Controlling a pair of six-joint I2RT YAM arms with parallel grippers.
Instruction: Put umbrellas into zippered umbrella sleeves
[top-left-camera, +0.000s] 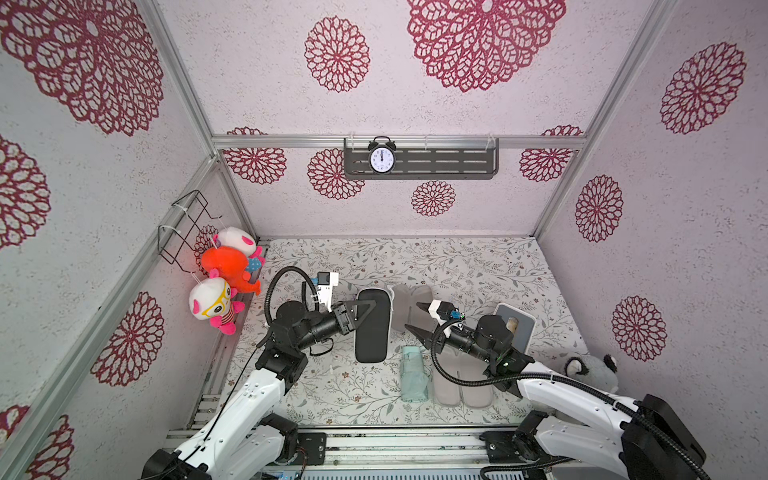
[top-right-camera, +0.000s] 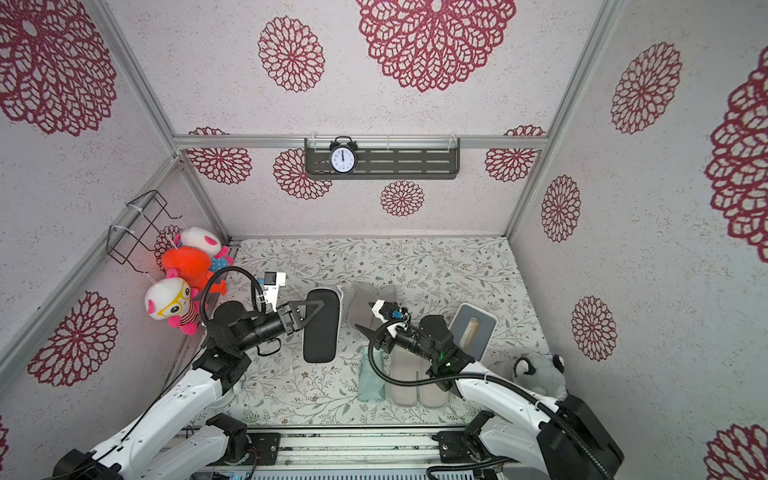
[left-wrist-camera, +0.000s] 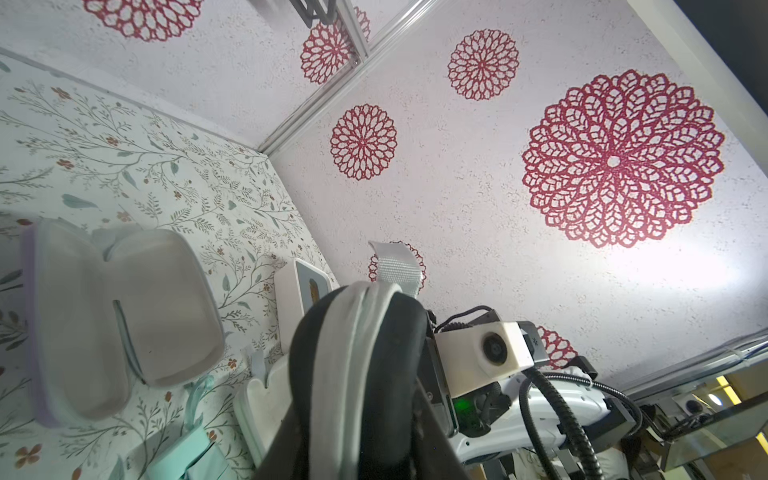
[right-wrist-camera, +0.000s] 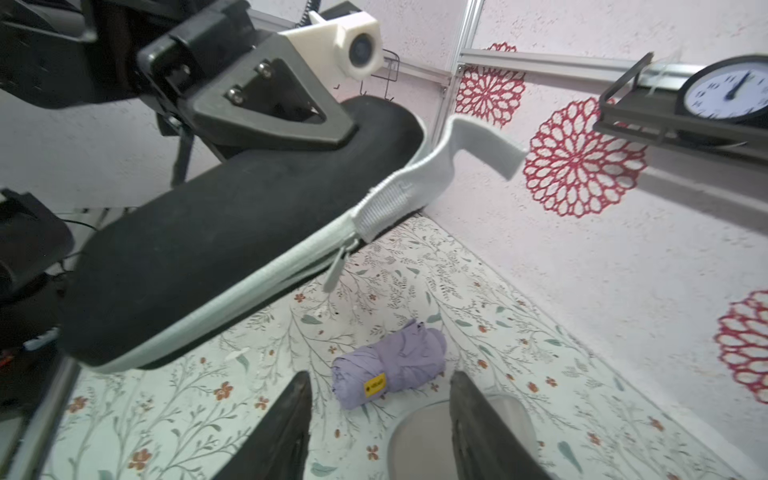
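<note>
My left gripper (top-left-camera: 366, 310) is shut on the black zippered sleeve (top-left-camera: 372, 340), which hangs raised above the table. In the right wrist view, the sleeve's pale zipper band (right-wrist-camera: 240, 296) and end loop (right-wrist-camera: 408, 188) face the camera; whether it is fully zipped I cannot tell. My right gripper is open and empty, to the right of that sleeve. Below lies a lavender umbrella (right-wrist-camera: 388, 368) on the table, hidden by the sleeve in the top views. A teal umbrella (top-left-camera: 413, 377) rests near the front. A pale sleeve (left-wrist-camera: 160, 308) lies spread open behind it.
Another pale sleeve (top-left-camera: 462, 390) lies under the right arm. A grey-lined white tray (top-right-camera: 473, 329) and a plush toy (top-right-camera: 540, 374) sit to the right. More plush toys (top-left-camera: 228, 268) hang at left. The back of the table is clear.
</note>
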